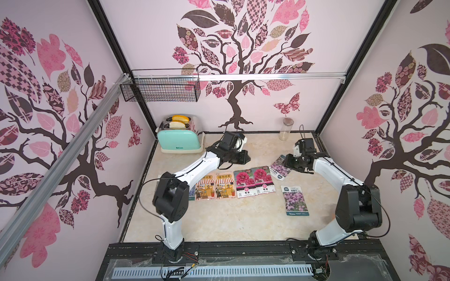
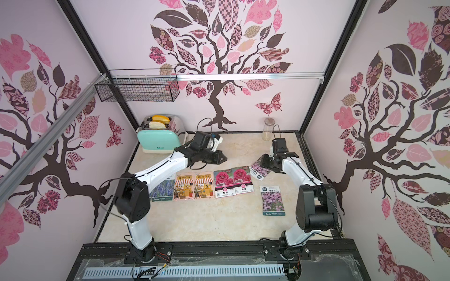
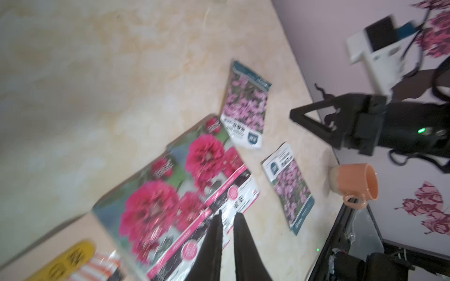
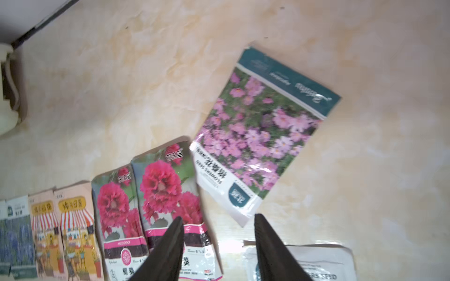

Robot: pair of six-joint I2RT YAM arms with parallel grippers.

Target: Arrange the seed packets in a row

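In a row across the table lie blue-flower packets [image 2: 162,188], two orange shop-front packets [image 1: 204,187] [image 1: 225,186] and two red-flower packets [image 1: 245,183] [image 1: 264,179]. Right of the row, one pink-flower packet [image 4: 262,126] is tilted, its white end close to the last red-flower packet. Another pink-flower packet [image 1: 294,201] lies nearer the front, separate from the row. My left gripper [image 1: 245,159] hovers behind the red-flower packets; its fingers [image 3: 214,248] stand slightly apart, empty. Above the tilted packet is my right gripper [image 1: 291,164], partly covering it from above; its fingers [image 4: 174,245] are apart with nothing between.
A mint toaster [image 1: 179,140] stands at the back left and a glass jar [image 1: 286,128] at the back right. An orange mug [image 3: 354,182] is by the right arm's base. Bare table [image 1: 225,220] lies in front of the row.
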